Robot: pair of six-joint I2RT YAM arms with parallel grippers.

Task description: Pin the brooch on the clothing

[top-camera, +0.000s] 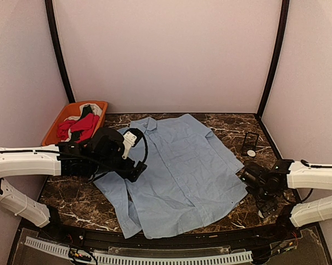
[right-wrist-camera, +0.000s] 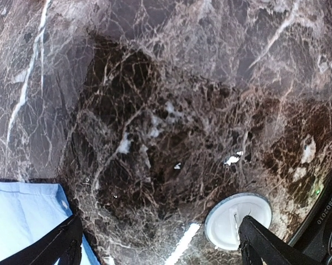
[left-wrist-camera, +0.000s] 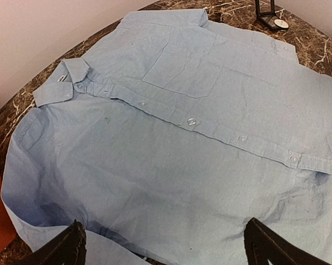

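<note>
A light blue button-front shirt (top-camera: 188, 171) (left-wrist-camera: 171, 199) lies spread on the marble table, collar at the back, pocket visible in the left wrist view. My left gripper (top-camera: 135, 170) is open above the shirt, nothing between its fingers. My right gripper is open over bare marble beside the shirt's edge; in the top view it is low at the right front. A round white disc (right-wrist-camera: 224, 221), possibly the brooch, lies on the marble by its right finger, partly covered by it.
An orange basket (top-camera: 61, 118) of red, white and dark cloth stands at the back left. A black stand (top-camera: 250, 138) with a white disc (top-camera: 251, 153) at its base is at the back right. Bare marble (top-camera: 226, 121) surrounds the shirt.
</note>
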